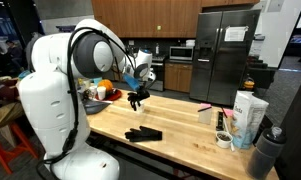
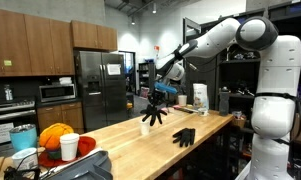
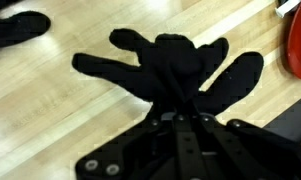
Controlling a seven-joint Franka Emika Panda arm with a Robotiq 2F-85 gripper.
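A black glove [image 3: 170, 68] hangs from my gripper, which is shut on it; its fingers spread out below and hide most of the fingertips. In exterior view 2 the held glove [image 2: 158, 111] is above the wooden table. A second black glove [image 1: 144, 133] lies flat on the tabletop, nearer the arm's base. In the wrist view, part of that second glove [image 3: 18, 28] shows at the upper left, apart from the held one.
A white cup [image 2: 145, 127] is near the held glove. A red tray [image 2: 82, 152] with several items sits at one end of the table. A grey canister [image 1: 265, 153] and a bag [image 1: 248, 118] stand at the other end. Bare tabletop [image 1: 190, 135] lies between.
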